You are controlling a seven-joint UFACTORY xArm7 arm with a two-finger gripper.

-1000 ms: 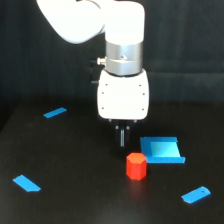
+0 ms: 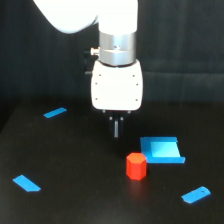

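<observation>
A small red block (image 2: pixel 136 167) with angled sides sits on the dark table, near the front left of a blue square piece (image 2: pixel 162 150). My gripper (image 2: pixel 116 128) hangs behind and to the left of the red block, pointing down. Clear space shows between its tips and the block. Its thin dark fingers blend into the background, so their opening is hard to make out. I see nothing held at the tips.
Blue tape strips lie on the table at the back left (image 2: pixel 55 113), front left (image 2: pixel 26 184) and front right (image 2: pixel 196 195). The left side of the table is bare except for two blue tape strips. Behind hangs a dark curtain.
My arm and gripper have shifted a little to the left and slightly up in the view, away from the red block. The red block and the blue piece have stayed put.
</observation>
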